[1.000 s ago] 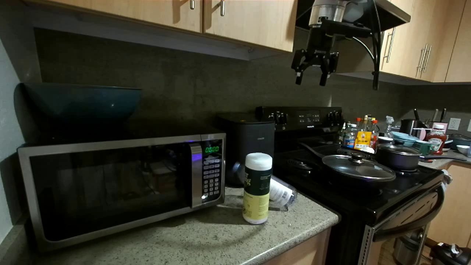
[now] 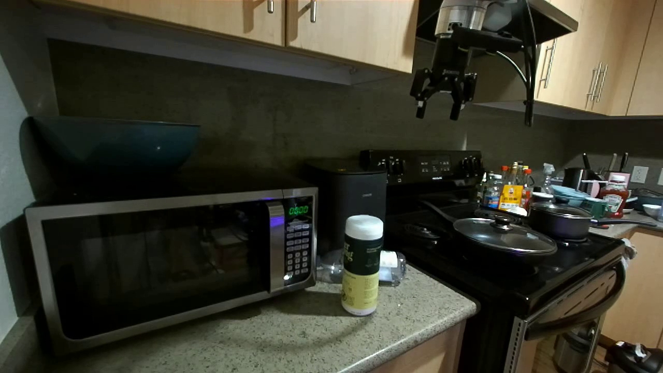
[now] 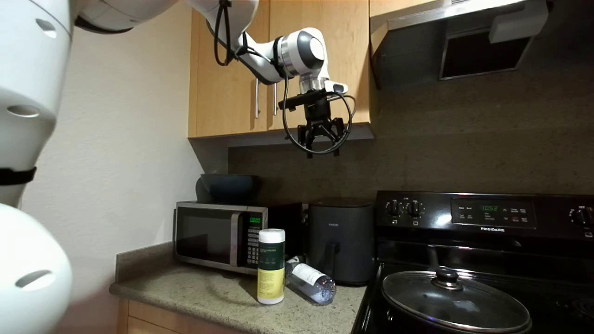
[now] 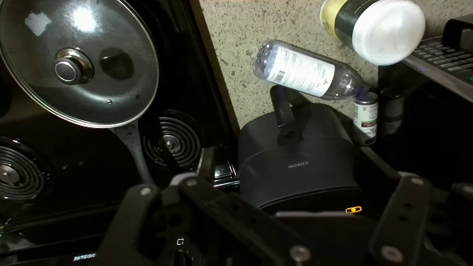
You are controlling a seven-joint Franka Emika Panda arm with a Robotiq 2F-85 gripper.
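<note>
High above the counter, my gripper [image 2: 438, 115] hangs open with nothing between its fingers; in the second exterior view the gripper [image 3: 323, 155] is in front of the cabinet's lower edge. A clear plastic bottle [image 3: 312, 283] with a white label lies on its side on the counter. From the wrist, the bottle [image 4: 301, 71] has its dark cap end against a small can [image 4: 366, 119]. Upright in front of it stands a wipes canister [image 2: 361, 265], white-lidded, green and yellow. My fingers are well above all of these and touch none.
A black air fryer [image 3: 340, 239] stands between the microwave [image 2: 168, 261] and the stove [image 2: 429, 205]. A lidded pan [image 3: 456, 300] sits on the stove. The upper cabinets [image 2: 354, 31] are close to the arm. The counter's front strip [image 2: 298, 335] is clear.
The clear bottle has gone from tilted, with its cap end raised, to lying flat on the counter. The gripper and canister have not visibly moved.
</note>
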